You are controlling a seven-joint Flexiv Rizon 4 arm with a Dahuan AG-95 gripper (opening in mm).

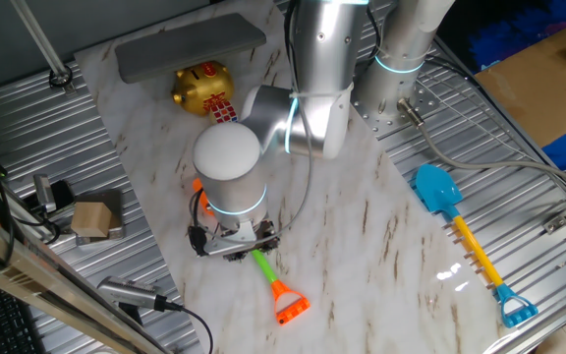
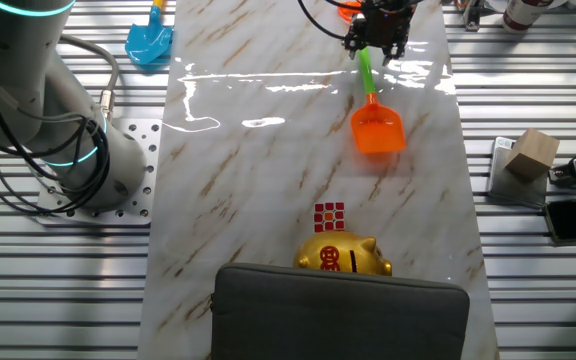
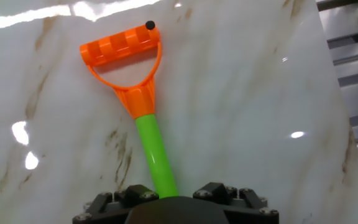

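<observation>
A toy shovel with an orange blade (image 2: pixel 378 130), a green shaft (image 3: pixel 155 152) and an orange D-shaped handle (image 3: pixel 122 46) lies on the marble-patterned board. My gripper is over the shaft, its fingers spread to either side of the green part in the wrist view. A gap shows between shaft and fingers, so the fingers are open. Exterior view 2 has the gripper (image 2: pixel 376 45) above the shaft, between blade and handle. In exterior view 1 the arm's wrist covers most of the blade, while the handle (image 1: pixel 289 303) stays in sight.
A blue and yellow shovel (image 1: pixel 470 241) lies near the board's right edge. A gold piggy bank (image 1: pixel 204 88), a red-faced cube (image 2: pixel 329 217) and a dark grey case (image 2: pixel 338 315) occupy one end. A wooden block (image 1: pixel 91 219) sits off the board. Marble around the orange handle is clear.
</observation>
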